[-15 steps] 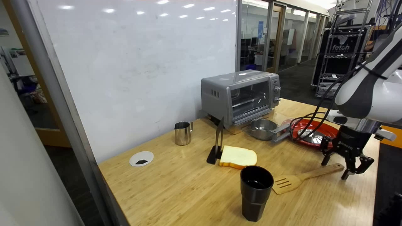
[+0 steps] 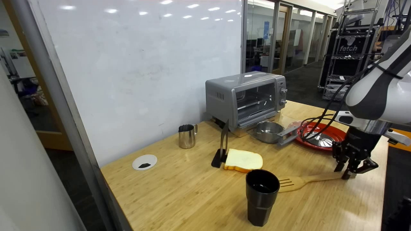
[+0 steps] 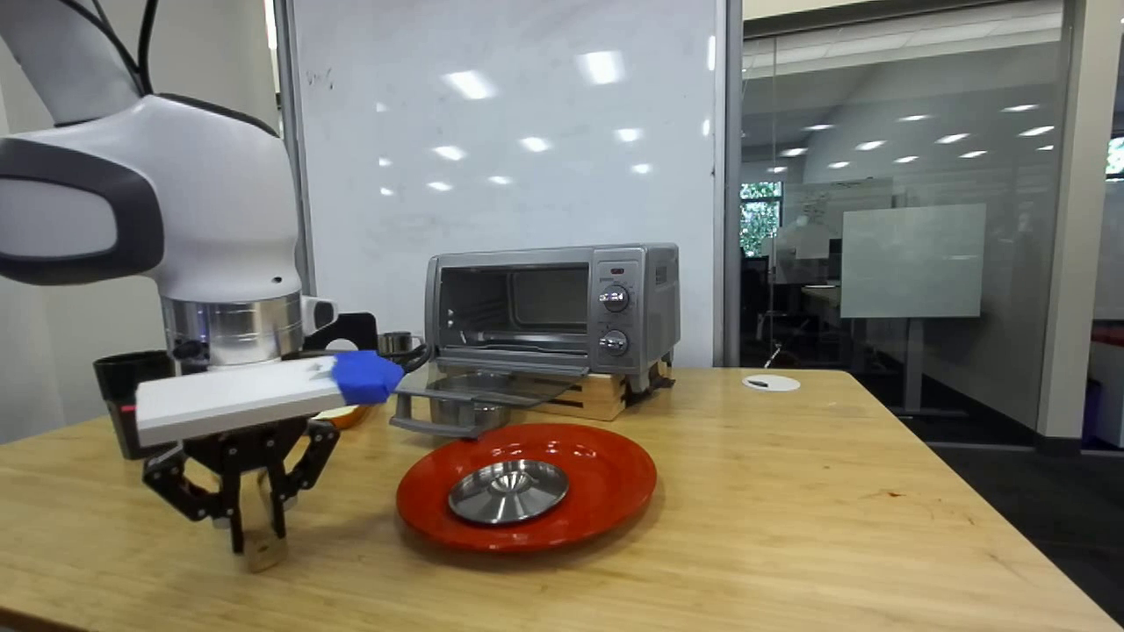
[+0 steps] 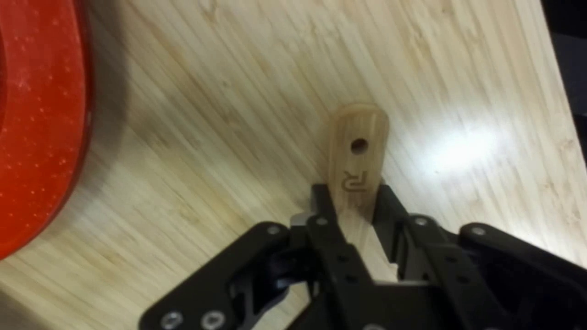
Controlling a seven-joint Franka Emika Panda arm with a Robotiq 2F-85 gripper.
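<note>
A slotted wooden spatula (image 2: 294,183) lies on the table, its blade beside the black cup and its handle pointing toward the robot. My gripper is shut on the handle near its end, one black finger along each side. Beyond the fingertips in the wrist view sticks out the rounded handle end (image 4: 360,123), with a hole and an engraved mark. In the second exterior view the gripper (image 3: 259,542) points straight down, with the handle between its fingers close to the tabletop. Whether the handle is lifted at all I cannot tell.
Near the gripper sits a red plate (image 3: 611,506) with a metal lid (image 3: 508,491) on it. A black cup (image 2: 262,196), a bread slice (image 2: 243,159), a metal pot (image 2: 267,132), a steel pitcher (image 2: 187,136) and a toaster oven (image 2: 221,94) with its door down stand farther along. The table's front left is clear.
The gripper was open around the handle a second ago; its fingers have since drawn together on it. The spatula has turned slightly, its blade now tilted differently against the table grain.
</note>
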